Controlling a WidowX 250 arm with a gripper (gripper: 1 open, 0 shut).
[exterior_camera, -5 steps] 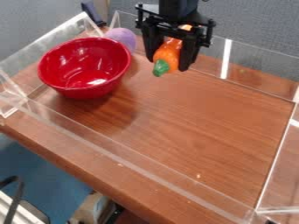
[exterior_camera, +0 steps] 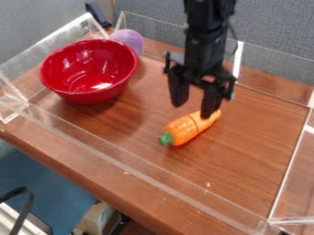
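Observation:
An orange toy carrot [exterior_camera: 190, 127] with a green tip lies on the wooden table, right of centre. The black gripper [exterior_camera: 196, 92] hangs just above it, blurred, its fingers spread over the carrot's upper end. Whether they touch it is hard to tell. A red bowl [exterior_camera: 88, 75] sits at the left.
A purple round object [exterior_camera: 128, 40] rests behind the bowl. Clear walls [exterior_camera: 292, 174] border the table [exterior_camera: 147, 184]. The front and right of the tabletop are clear.
The carrot, earlier up at the gripper, now lies on the table. The gripper is lower than about a second ago.

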